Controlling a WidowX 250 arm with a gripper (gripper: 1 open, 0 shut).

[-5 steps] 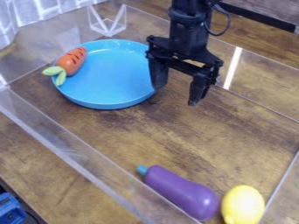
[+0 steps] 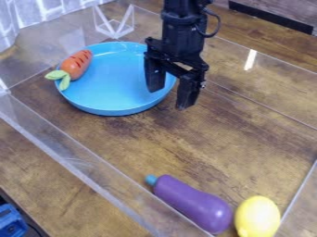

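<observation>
A black gripper hangs from the top centre over the right side of a blue plate, its fingers apart and nothing seen between them. An orange carrot toy with green leaves rests on the plate's left side. In the lower right of the view lie a purple eggplant toy and a yellow lemon toy, both on the wooden surface.
Clear plastic walls border the wooden floor on the left and right. A blue object shows at the lower left corner. The middle and right of the floor are otherwise clear.
The gripper has shifted left and turned somewhat, now further over the plate. The carrot, eggplant and lemon have not moved.
</observation>
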